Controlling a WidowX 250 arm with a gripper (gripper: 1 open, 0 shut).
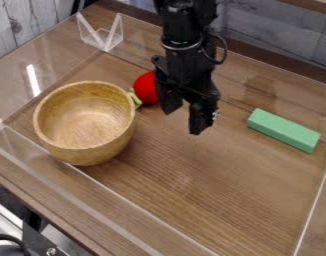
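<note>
The black robot arm reaches down from the top centre of the camera view to the wooden table, its gripper [179, 112] low over the surface just right of a red object [146, 86]. The red object has a small green part at its lower left and is partly hidden by the arm. I cannot tell whether the gripper's fingers are open or shut, or whether anything is between them.
A tan bowl [83, 121] fills the left middle. A green block [283, 130] lies at the right. A clear plastic object [102, 32] stands at the upper left. The lower middle and right of the table [206, 200] are bare.
</note>
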